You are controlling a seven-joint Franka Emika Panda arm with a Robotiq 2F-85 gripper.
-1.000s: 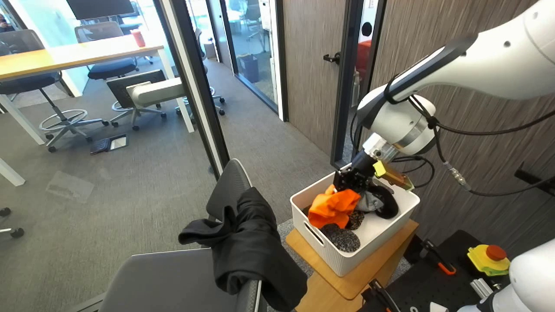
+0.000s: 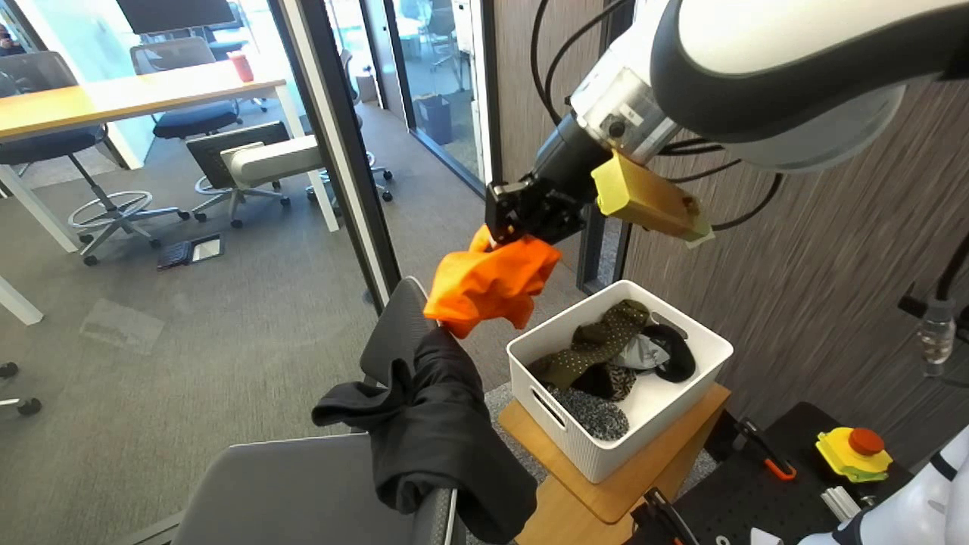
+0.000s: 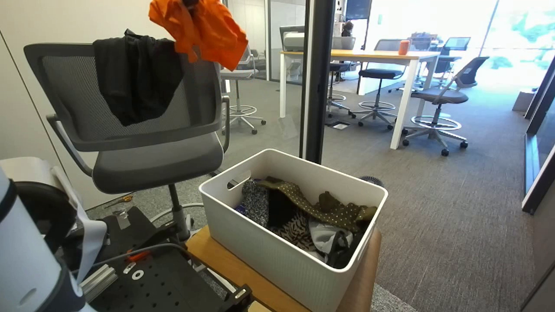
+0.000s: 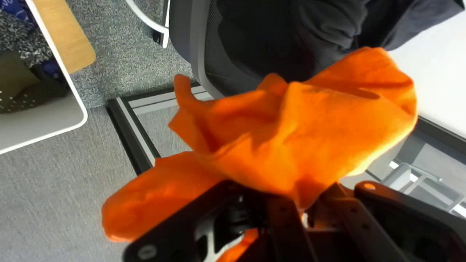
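Bunched orange cloth (image 2: 490, 281) hangs from my gripper (image 2: 531, 227), which is shut on it, in the air left of and above the white bin. In the wrist view, folds of the orange cloth (image 4: 305, 135) spread in front of the fingers and hide most of the fingertips. Exterior view 2 shows the orange cloth (image 3: 216, 34) at the top, near the upper right corner of the chair back. Several garments, among them a dotted olive cloth (image 2: 595, 341) and a grey one, lie in the white bin (image 2: 554, 427). A black garment (image 2: 427, 418) is draped over the chair back.
The office chair (image 3: 67, 119) stands beside the bin, its grey seat (image 2: 281, 495) bare. Under the bin is a wooden stand (image 2: 581, 504). A dark post (image 2: 350, 172) of the glass wall rises behind the chair. An emergency stop button (image 2: 865, 442) sits at lower right.
My gripper has risen out of the bin with the orange cloth and moved left towards the chair back. The bin's other garments and the black garment have stayed put.
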